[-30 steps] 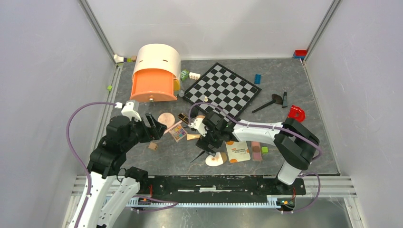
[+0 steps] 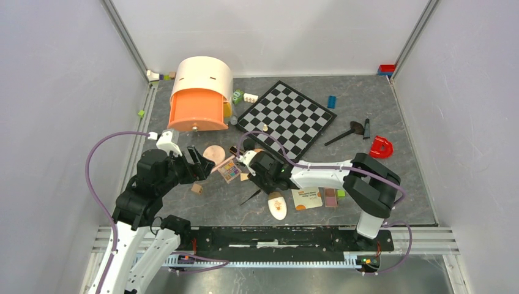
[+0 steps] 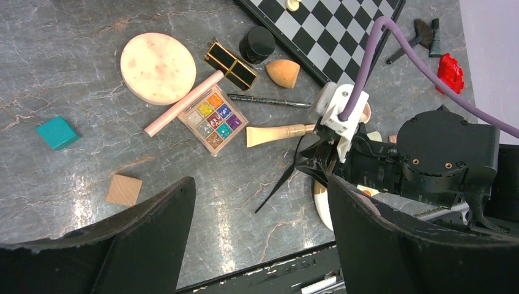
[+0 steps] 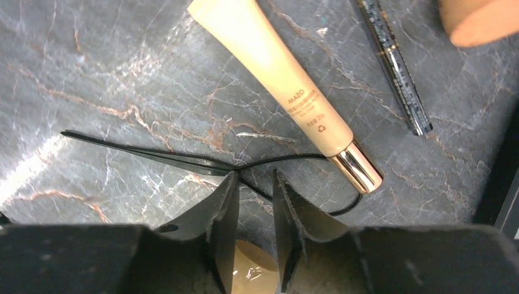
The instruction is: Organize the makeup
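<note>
My left gripper stands open above the table with nothing between its fingers. My right gripper is shut on the tan cap [image 4: 252, 269] of a white bottle [image 2: 278, 208]. In the left wrist view lie a pink round puff [image 3: 158, 68], a pink stick [image 3: 183, 104], an eyeshadow palette [image 3: 213, 120], a gold-and-black case [image 3: 231, 65], a black pencil [image 3: 269, 100], a beige tube [image 3: 278, 133] and a tan sponge [image 3: 283, 73]. The tube [image 4: 287, 86] lies ahead of my right fingertips, beside a thin black looped strip [image 4: 177, 160].
An orange drawer [image 2: 196, 110] stands out from the cream cabinet [image 2: 205, 72] at the back left. A chessboard [image 2: 286, 119] fills the middle back. A card [image 2: 307, 198], pink palette [image 2: 330, 197], dark brush [image 2: 349, 131] and red object [image 2: 380, 147] lie rightward.
My right gripper has shifted slightly left and turned. The white bottle has swung with it, from lying nearly sideways to pointing toward the front edge. The left arm has stayed still.
</note>
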